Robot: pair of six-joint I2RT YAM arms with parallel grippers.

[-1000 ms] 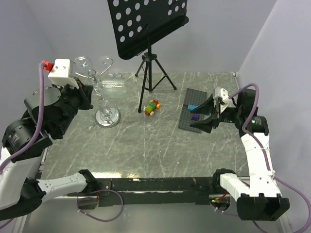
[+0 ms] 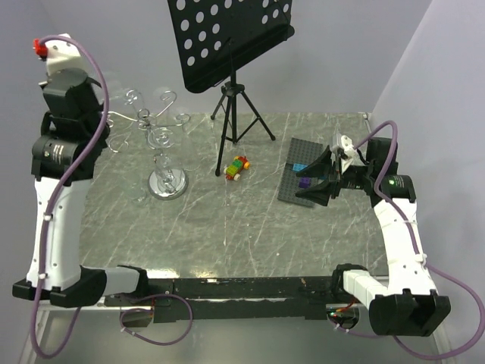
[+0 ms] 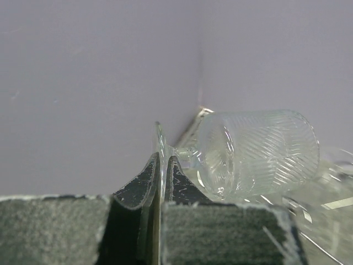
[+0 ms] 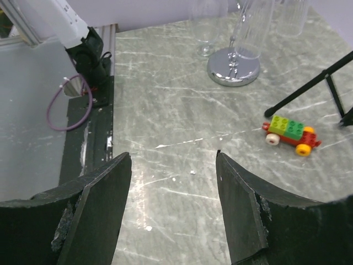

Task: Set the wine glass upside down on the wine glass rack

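Note:
A clear ridged wine glass (image 3: pixel 259 154) lies horizontally in the left wrist view, its foot clamped in my left gripper, which is shut on it. From above, the left arm is raised at the far left and largely hides that glass. The chrome wine glass rack (image 2: pixel 167 180) stands to its right, with curled arms and clear glassware on or around it, hard to separate. My right gripper is open and empty, low over the grey board (image 2: pixel 299 193) at the right.
A black music stand (image 2: pixel 231 42) rises at the back centre, its tripod near the rack. A toy brick car (image 2: pixel 236 167) lies beside it. Blue and purple bricks (image 2: pixel 305 183) sit on the board. The front middle of the table (image 2: pixel 212 235) is clear.
The left arm has moved back and leftward, carrying the glass away from over the rack's middle toward the far left. The right arm looks nearly unchanged.

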